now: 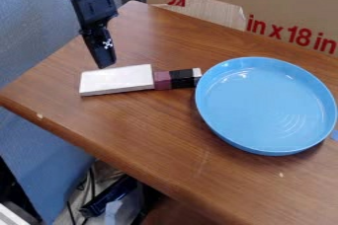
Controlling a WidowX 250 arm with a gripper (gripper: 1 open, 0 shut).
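Observation:
My black gripper hangs at the upper left, pointing down just above the left end of a flat white block; whether its fingers are apart or together is unclear. The white block lies on the wooden table, joined or touching at its right end a maroon piece and a black piece with a pale tip. A round light blue plate lies to the right of these pieces, very near the black end.
A cardboard box with red printing stands along the back. The front and left of the wooden tabletop are bare. Cables and other items lie below the table's left edge.

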